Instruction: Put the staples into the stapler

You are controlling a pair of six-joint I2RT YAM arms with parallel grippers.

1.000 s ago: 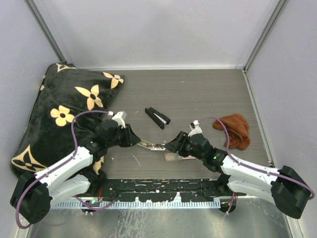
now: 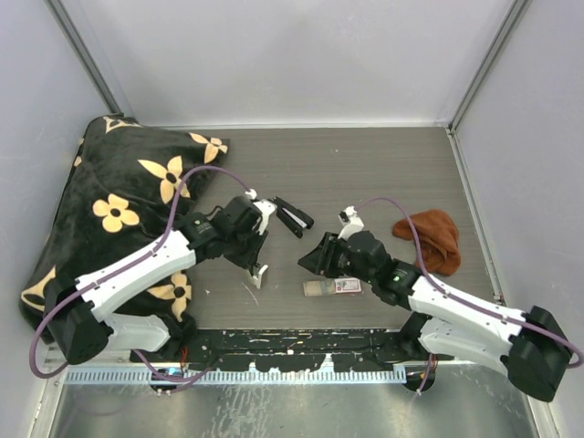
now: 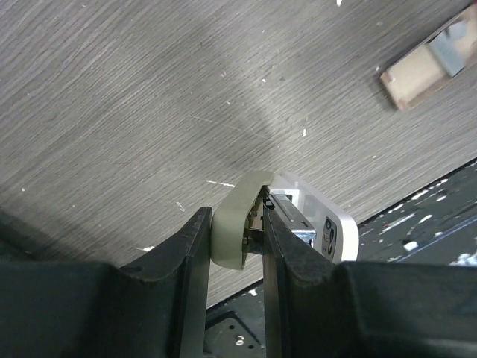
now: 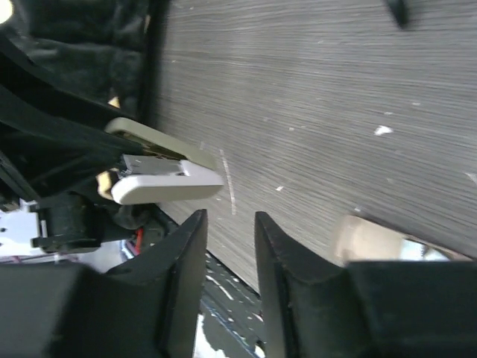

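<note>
A beige-and-white stapler (image 2: 258,276) is held by its end in my left gripper (image 2: 254,261), above the table. In the left wrist view, the stapler (image 3: 317,216) points away from the fingers, metal parts showing between its beige and white halves. Those halves lie close together in the right wrist view, where the stapler (image 4: 168,164) is at left. My right gripper is part open, its fingers apart and empty, to the right of the stapler. A small box (image 2: 319,287) lies on the table near the right gripper; grey staple strips (image 3: 447,52) lie inside it.
A black stapler (image 2: 294,219) lies spread behind the grippers. Brown cloth (image 2: 436,241) rests at the right, and a dark flowered blanket (image 2: 119,214) covers the left. The back of the table is otherwise clear.
The right gripper was at the stapler's far end, and is now clear of it. The stapler, earlier stretched out long, now looks folded and has swung toward the front with the left gripper.
</note>
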